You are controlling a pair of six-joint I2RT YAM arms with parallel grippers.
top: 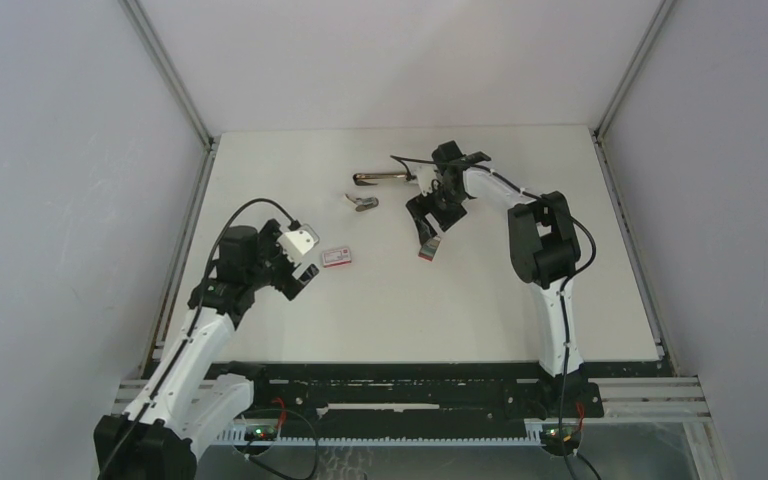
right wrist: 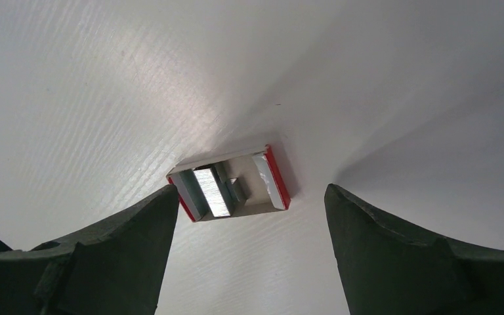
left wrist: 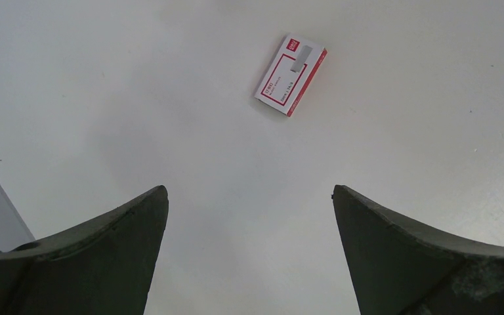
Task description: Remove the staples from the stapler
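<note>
A long stapler (top: pixel 375 178) lies at the back of the table, partly behind my right arm. My right gripper is open just over an open staple box (right wrist: pixel 256 180) holding silver staple strips (right wrist: pixel 211 190), with nothing between its fingers. My left gripper hangs open at the left, facing a closed white-and-red staple box (left wrist: pixel 289 75) on the table, apart from it.
A small metal object (top: pixel 365 203), apparently a staple remover, lies between the stapler and the closed box. The front and far right of the white table (top: pixel 410 320) are clear.
</note>
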